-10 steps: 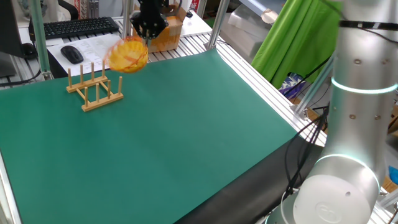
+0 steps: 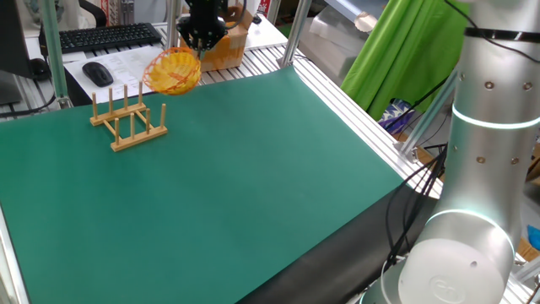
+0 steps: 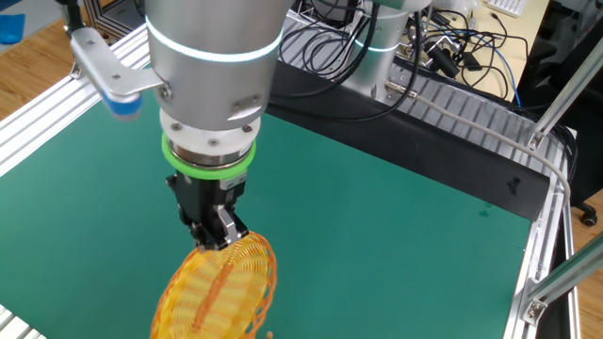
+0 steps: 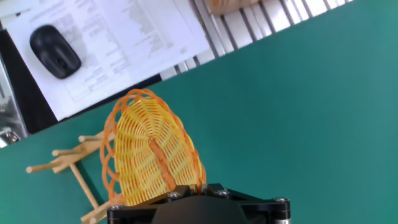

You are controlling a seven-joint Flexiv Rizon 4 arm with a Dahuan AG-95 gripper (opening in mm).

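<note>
A yellow woven basket with an orange braided rim [image 2: 173, 72] hangs tilted above the green mat's far side. My gripper [image 3: 224, 243] is shut on the basket's rim, as exterior view 2 shows; the wrist view has the basket [image 4: 149, 149] reaching out from the fingers at the bottom of the picture. A wooden rack with upright pegs [image 2: 131, 125] stands on the mat near its far left edge. In the wrist view the basket covers part of the rack [image 4: 78, 165]. The basket looks clear of the rack, though the exact gap is hard to judge.
Beyond the mat's far edge lie papers, a black mouse [image 2: 98, 74] and a keyboard [image 2: 99, 37]. A cardboard box [image 2: 226, 52] sits behind the gripper. Metal posts rise at the table's corners. The green mat's middle and right [image 2: 253, 177] are bare.
The basket has tipped slightly in my grip, its rim and inside now turned a little differently to the camera. The gripper has barely shifted, and the rack stands where it was.
</note>
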